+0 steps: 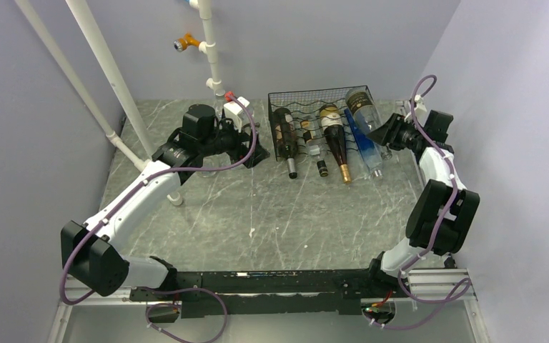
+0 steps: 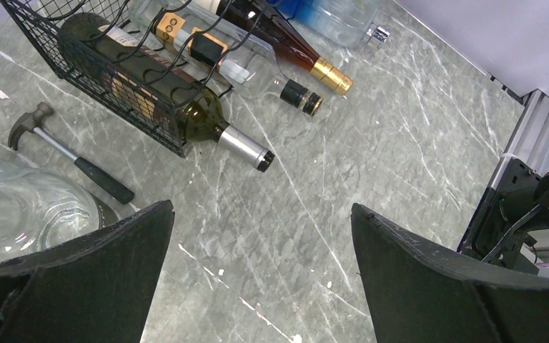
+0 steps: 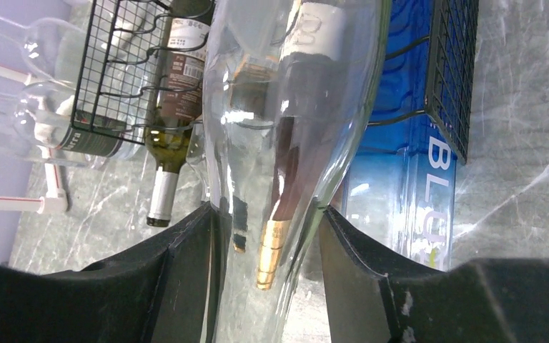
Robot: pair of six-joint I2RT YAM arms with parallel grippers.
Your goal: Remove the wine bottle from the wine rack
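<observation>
A large clear glass bottle (image 1: pixel 363 108) with a dark label is held in my right gripper above the right end of the black wire wine rack (image 1: pixel 314 92). My right gripper (image 1: pixel 384 136) is at its neck end. In the right wrist view the clear bottle (image 3: pixel 297 136) fills the middle, its narrowing neck between the two fingers. Those fingers press on the glass on both sides. Far to the left, my left gripper stands open over bare table, nothing between its fingers.
Other rack bottles are a dark green one (image 2: pixel 207 118), a small clear one (image 1: pixel 314 145), a brown gold-capped one (image 1: pixel 336 139) and a blue one (image 1: pixel 363 146). A hammer (image 2: pixel 68 151) and clear glassware (image 2: pixel 21 207) lie left of the rack. The front table is clear.
</observation>
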